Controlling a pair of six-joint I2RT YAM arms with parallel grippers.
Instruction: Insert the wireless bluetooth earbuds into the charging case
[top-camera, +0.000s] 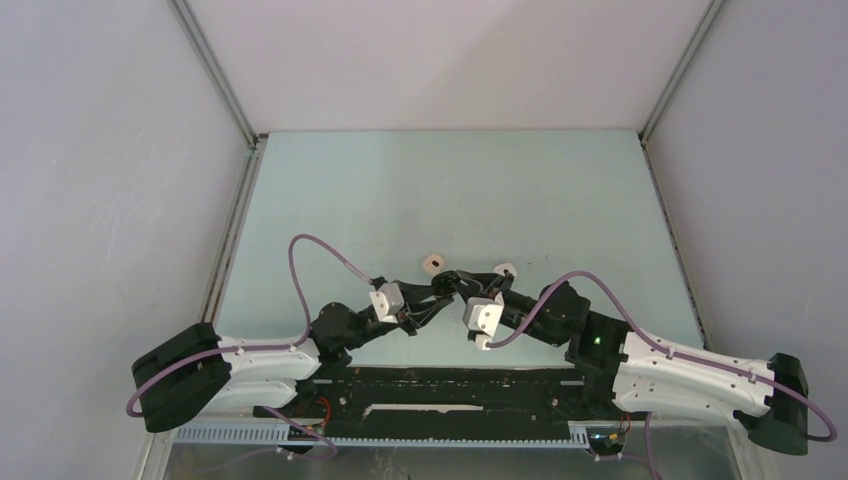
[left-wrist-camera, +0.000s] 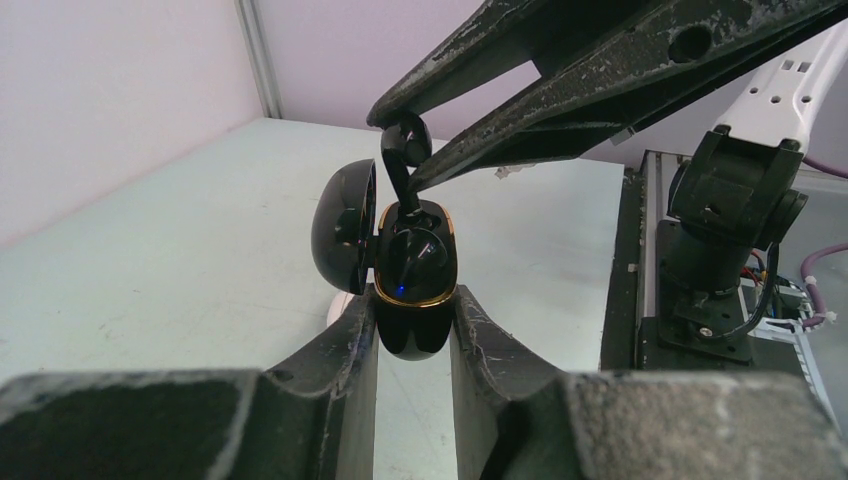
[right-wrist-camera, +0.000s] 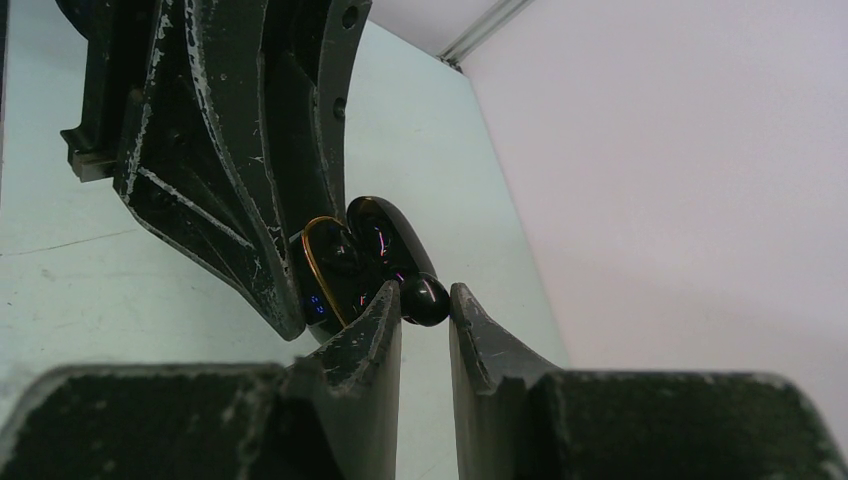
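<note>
The glossy black charging case, lid open, is held by my left gripper near the table's centre, above the surface. My right gripper is shut on a black earbud, whose stem points down into the case's open top in the left wrist view. In the right wrist view the earbud sits between the fingertips, against the case. How deep the stem is seated I cannot tell.
Two small pale pads lie on the table behind the grippers. The rest of the pale tabletop is clear, bounded by walls at the back and sides.
</note>
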